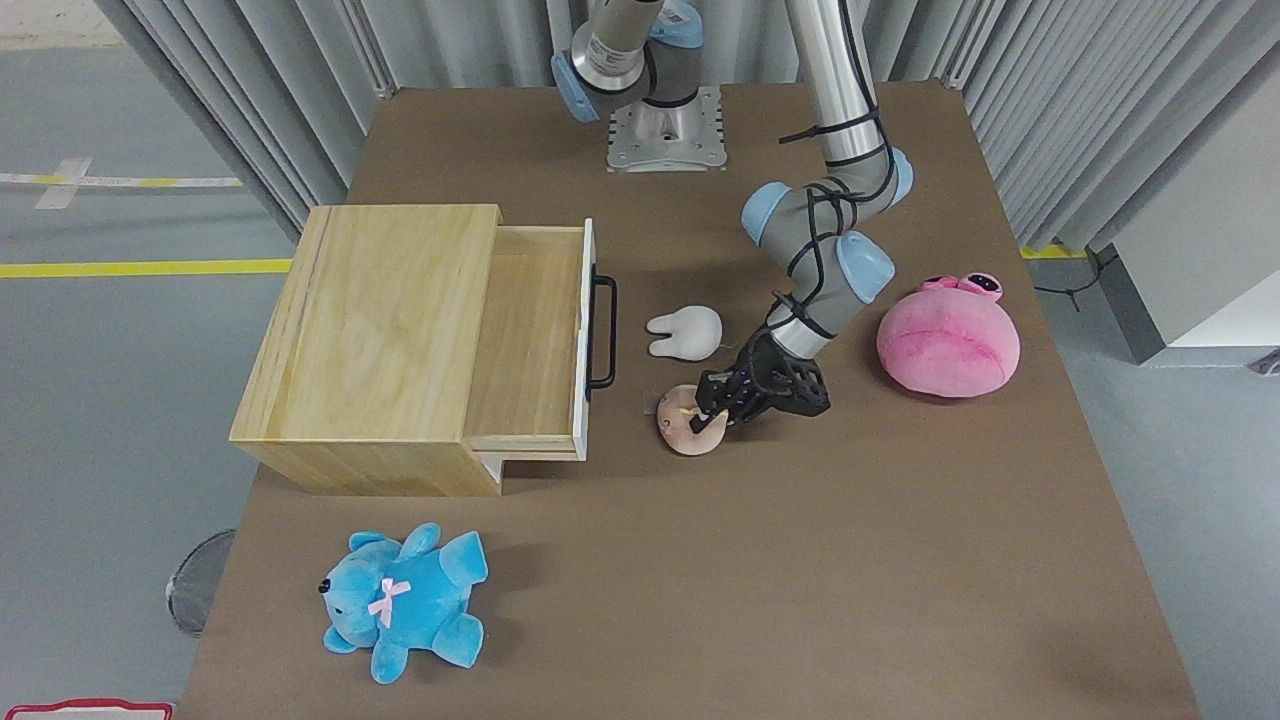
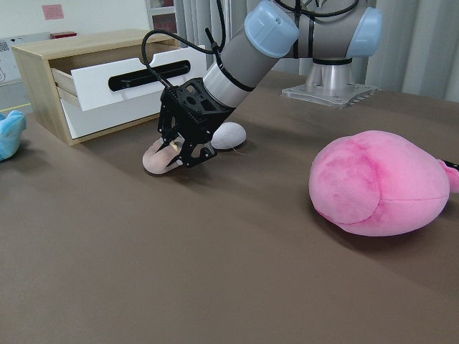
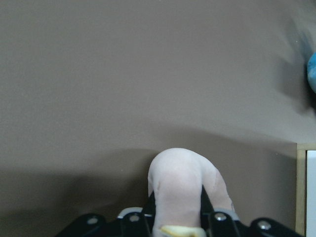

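The black gripper [image 1: 720,414] is down at a small beige plush toy [image 1: 681,434] on the table, right of the open drawer. In the wrist view its two fingers press on either side of the toy [image 3: 177,177], apparently shut on it. In the left view the gripper [image 2: 183,147] sits over the same toy [image 2: 152,161], which rests on or very near the tabletop.
A wooden cabinet [image 1: 360,324] has its drawer [image 1: 528,336] pulled out. A white tooth-shaped plush [image 1: 690,334] lies behind the beige toy, a pink plush [image 1: 948,342] to the right, a blue bear [image 1: 420,600] at front left. The front right table is clear.
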